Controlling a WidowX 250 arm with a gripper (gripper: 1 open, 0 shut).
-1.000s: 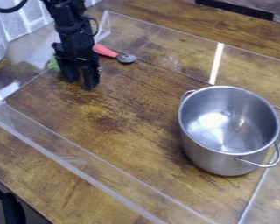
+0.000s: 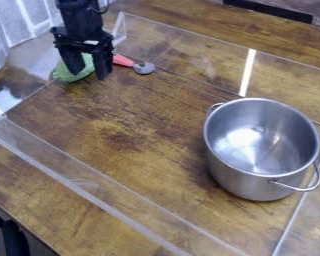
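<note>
My black gripper (image 2: 83, 55) is at the upper left, over a green object (image 2: 67, 70) that lies on the wooden table (image 2: 123, 160); whether it holds anything is unclear. A red-handled utensil (image 2: 139, 67) with a metal head lies just to the right of the gripper. A large steel pot (image 2: 260, 150) with two handles stands at the right.
Clear plastic edging runs along the table's left and far sides. The middle and front of the table are bare, left of the pot.
The gripper has risen and shifted a little to the left, uncovering more of the green object. The pot and utensil look unchanged.
</note>
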